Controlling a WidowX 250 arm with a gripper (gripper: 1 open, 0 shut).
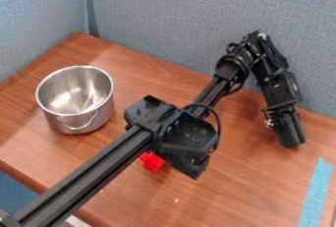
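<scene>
A black robot arm spans the camera view diagonally from the lower left, with its bulky elbow housing in the middle. A red object shows just beneath that housing, partly covered by it. The gripper's fingers are at the far end of the arm, pointing down at the right, well away from the red object. A steel pot stands on the wooden table at the left, apart from the arm.
Grey-blue padded walls close off the back and left. A light blue strip lies at the right front. The front centre and right of the table are mostly clear.
</scene>
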